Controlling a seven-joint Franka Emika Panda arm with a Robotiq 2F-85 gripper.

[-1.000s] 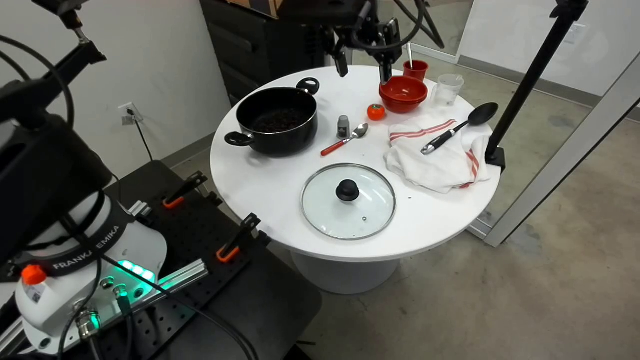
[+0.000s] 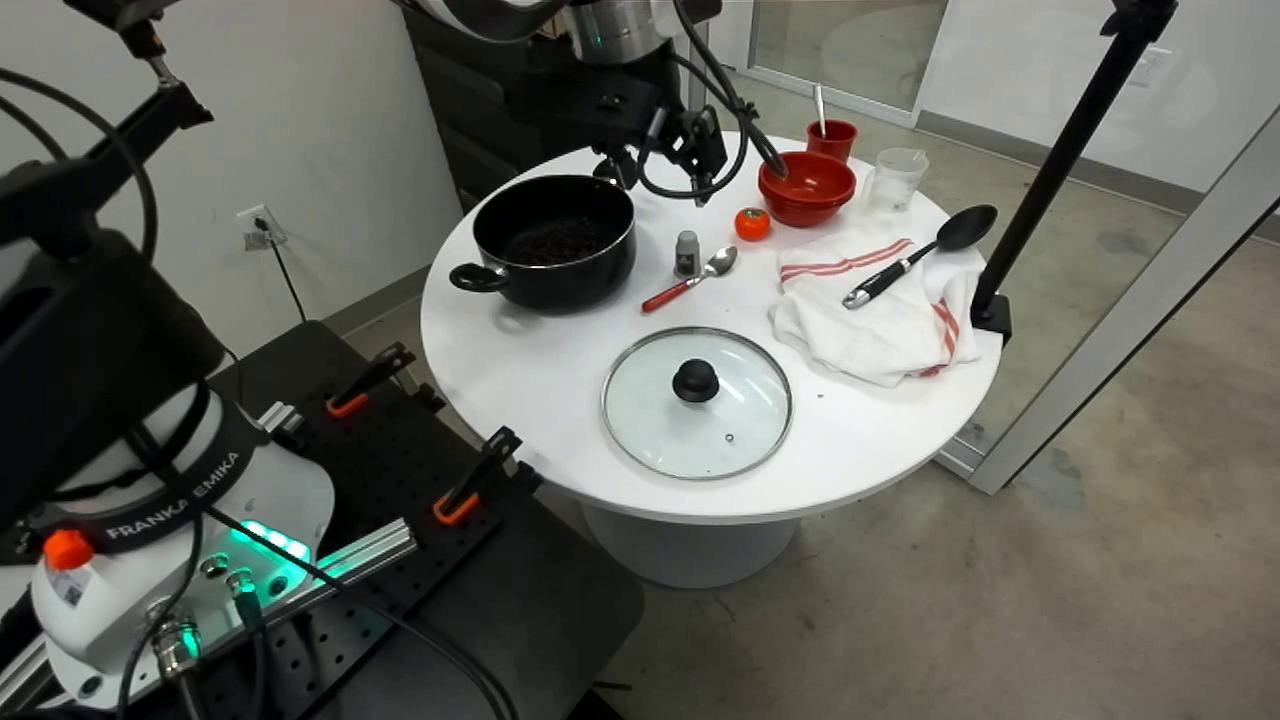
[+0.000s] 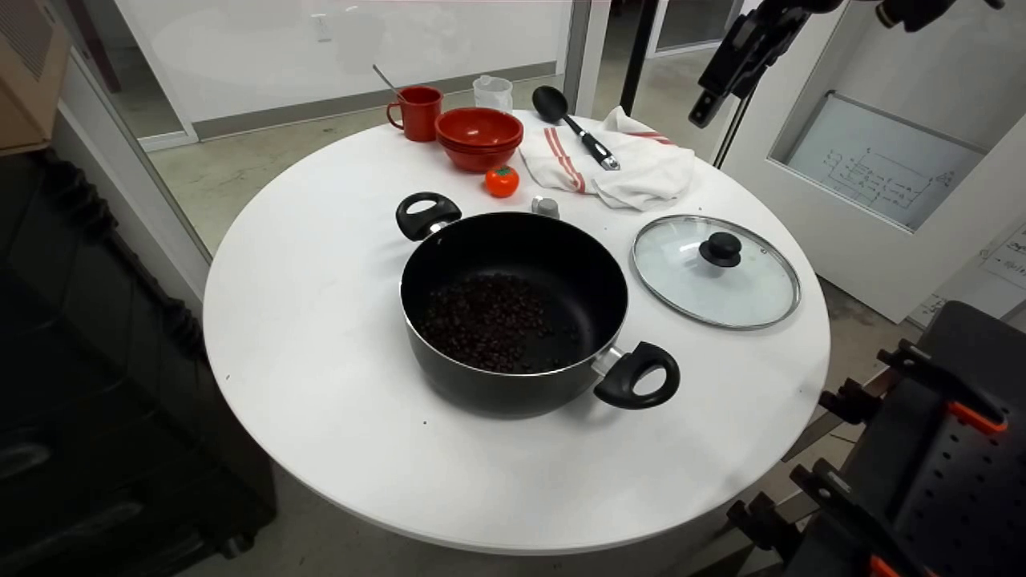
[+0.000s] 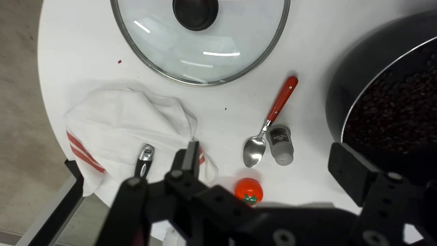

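Observation:
My gripper is open above the table, its fingers wide apart with nothing between them. Below the gap, in the wrist view, are a grey shaker (image 4: 281,149), a red-handled spoon (image 4: 282,98) and a red tomato (image 4: 248,190). A black pot (image 3: 515,385) stands uncovered with dark beans (image 3: 490,322) inside. Its glass lid (image 2: 696,438) lies flat on the table, black knob up. In exterior view 1 the gripper hangs near the pot's far handle and partly covers it. Exterior view 2 shows only one finger (image 3: 707,106) clearly, at the upper right.
Stacked red bowls (image 3: 478,135), a red mug (image 3: 420,114) and a clear cup (image 3: 493,93) stand at the table's back. A black serving spoon (image 2: 912,258) rests on a white striped towel (image 2: 870,336). A black post (image 2: 1056,180) rises at the table edge.
In exterior view 1 my gripper has moved left, from in front of the red bowls toward the pot's far handle. The things on the table have not moved.

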